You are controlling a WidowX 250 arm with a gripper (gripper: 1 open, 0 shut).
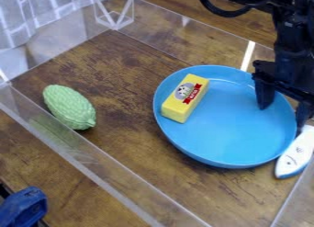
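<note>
A blue plate (221, 130) holds a yellow block with a label (185, 98) on its left side. The black gripper (280, 100) is at the right, over the plate's right edge, its fingertips dark and hard to make out. A white elongated object with a blue mark (295, 153) lies just right of the plate, below the gripper. A pale green, bumpy, elongated vegetable (69, 107) lies on the wood at the left.
Clear plastic walls border the wooden surface (123, 74). A blue object (21, 210) sits outside at the bottom left. Bare wood lies between the vegetable and the plate.
</note>
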